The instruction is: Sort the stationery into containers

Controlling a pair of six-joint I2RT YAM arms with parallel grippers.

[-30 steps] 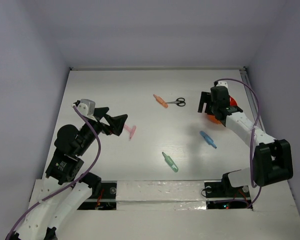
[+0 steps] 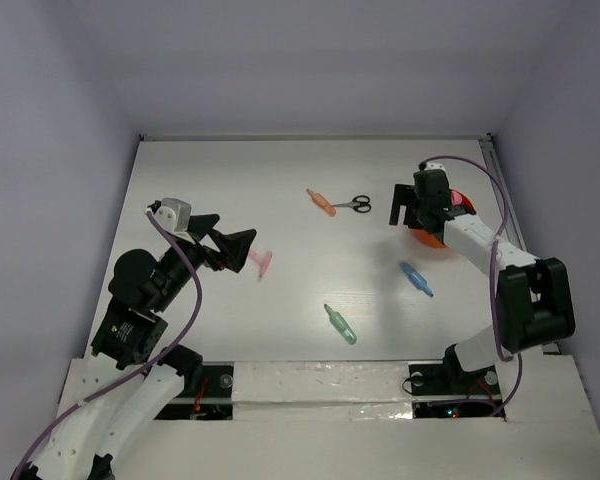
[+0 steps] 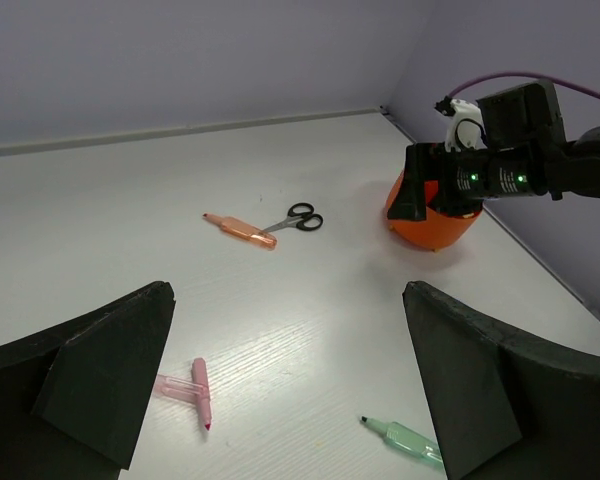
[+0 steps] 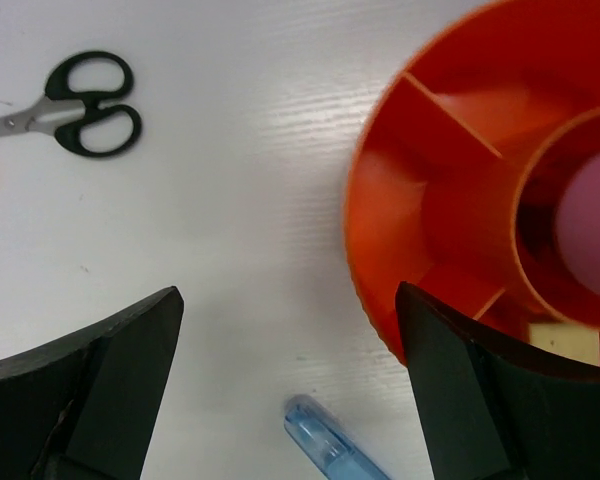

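Observation:
My right gripper (image 2: 402, 206) is open above the left rim of the orange compartmented container (image 4: 390, 210), which holds a pink round object and a pale block. Scissors (image 4: 98, 140) and an orange marker (image 3: 242, 230) lie left of it; a blue marker (image 4: 330, 445) lies in front of it. A green marker (image 2: 340, 325) lies near the front edge. Two crossed pink markers (image 3: 202, 395) lie near my left gripper (image 2: 228, 240), which hangs open over the left side with nothing between its fingers.
Grey walls (image 2: 300, 70) bound the white table (image 2: 230, 170) at the back and sides. The middle and back left of the table are clear. Purple cables run along both arms.
My right gripper has shifted slightly toward the back left over the container since about a second ago. The left arm and the stationery have not moved.

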